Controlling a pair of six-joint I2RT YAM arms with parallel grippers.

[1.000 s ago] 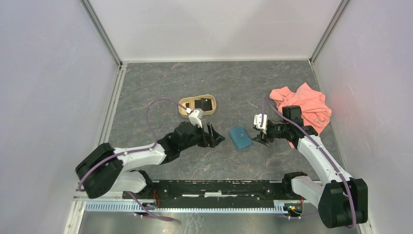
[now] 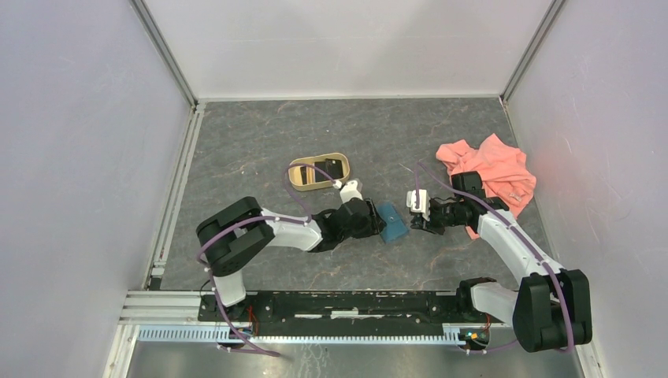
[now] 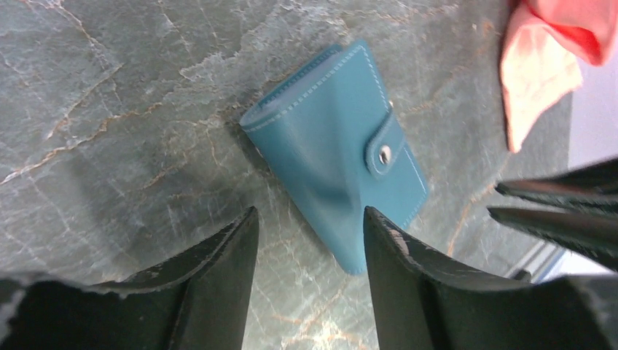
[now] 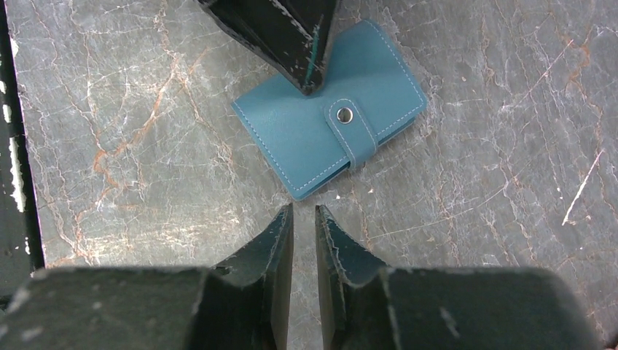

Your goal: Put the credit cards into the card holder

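A blue leather card holder with snap strap (image 2: 392, 224) lies closed on the grey table between the grippers. My left gripper is part open directly over it, fingers either side of its lower part in the left wrist view; whether they touch it is unclear. In the right wrist view a left finger reaches over the holder (image 4: 280, 127). My right gripper is shut just beside the holder, its tips close together; nothing clearly shows between them. No loose cards are clearly visible.
A tan tray (image 2: 343, 177) with dark items sits behind the left arm. A crumpled pink cloth (image 2: 504, 165) lies at the right beneath the right arm. The back of the table is mostly clear.
My left gripper has moved right, to over the card holder. The right gripper has shifted only slightly; the holder has stayed about in place.
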